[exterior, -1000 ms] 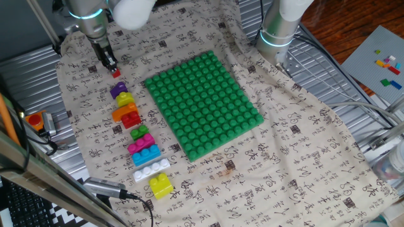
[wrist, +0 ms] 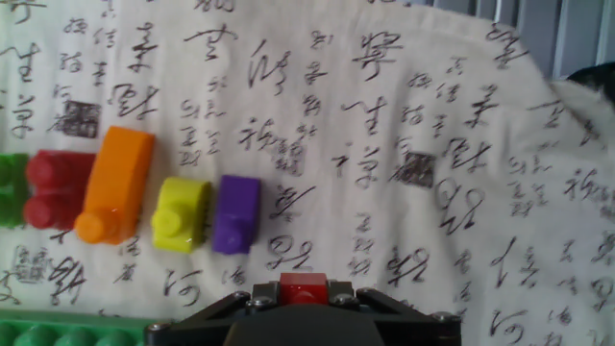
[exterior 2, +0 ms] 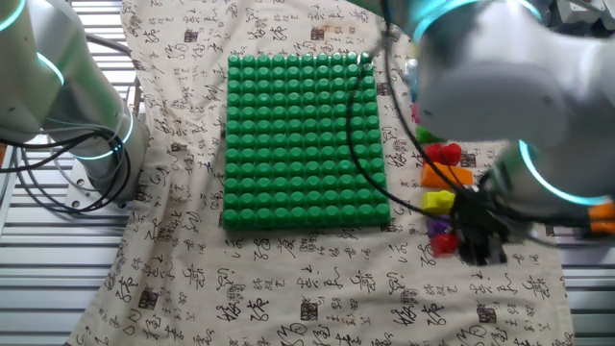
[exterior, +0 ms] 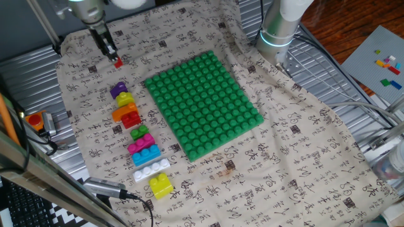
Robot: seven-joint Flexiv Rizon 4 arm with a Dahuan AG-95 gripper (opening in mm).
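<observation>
A small red block is held between the fingertips of my gripper, which is shut on it. In exterior view 1 the gripper is at the far left of the cloth, beyond the purple block. A row of blocks runs from there toward the near side: yellow, orange, red, green, magenta, blue, white and another yellow one. The green studded baseplate lies beside this row, its studs bare.
My arm's base with cables stands behind the baseplate. Off the cloth, a grey plate carries several small bricks. A cabled metal device rests at the near left. Open cloth spreads around the baseplate's near and right sides.
Over the last second the gripper, with the red block in it, has moved away from the purple block toward the cloth's far edge. Row and baseplate have stayed put.
</observation>
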